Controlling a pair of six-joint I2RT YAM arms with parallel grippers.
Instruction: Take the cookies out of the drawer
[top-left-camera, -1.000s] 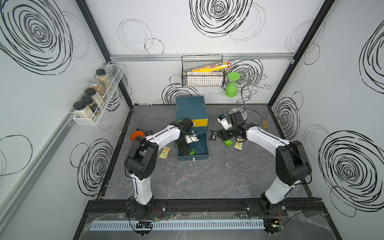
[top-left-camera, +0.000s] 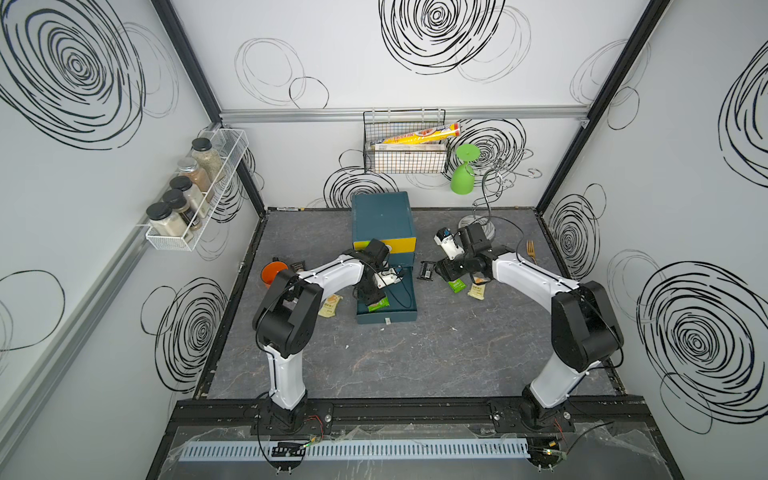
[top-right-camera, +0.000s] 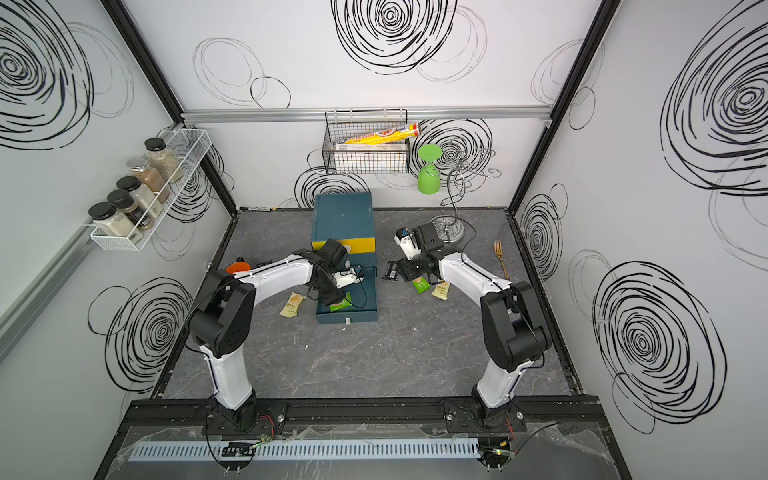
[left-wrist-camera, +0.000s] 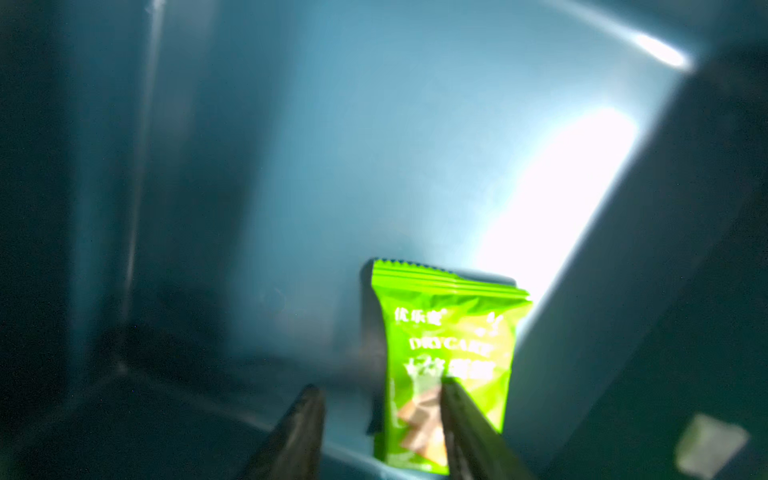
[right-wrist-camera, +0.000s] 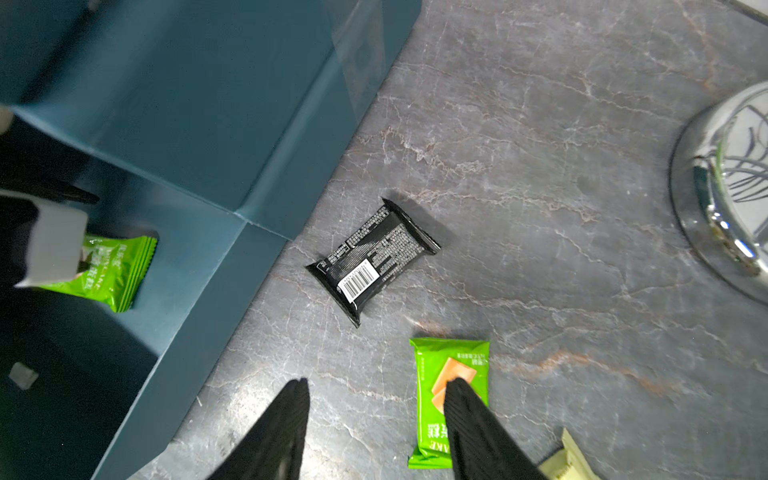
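Note:
The blue-green drawer (top-left-camera: 386, 318) stands pulled out of its box, and one green cookie packet (left-wrist-camera: 452, 336) lies in it. My left gripper is open inside the drawer; one finger overlaps the packet's lower part and the other is off to its left. On the table right of the drawer are a black packet (right-wrist-camera: 374, 260), a green packet (right-wrist-camera: 452, 400) and a cream packet (right-wrist-camera: 569, 464). Above them hovers my right gripper, open and empty, one fingertip overlapping the green packet in view. Left of the drawer lies another cream packet (top-left-camera: 329, 305).
The box (top-left-camera: 382, 217) stands behind the drawer. At far left sits an orange bowl (top-left-camera: 273, 273); a glass rack with a round base (right-wrist-camera: 732, 200), a green goblet hanging from it, stands at the right, a fork (top-left-camera: 531, 251) beyond it. The table's front is clear.
My left gripper has shifted slightly rightward within the drawer, and more of the green packet shows beside it. The drawer sits slightly nearer the front. My right arm is almost unchanged.

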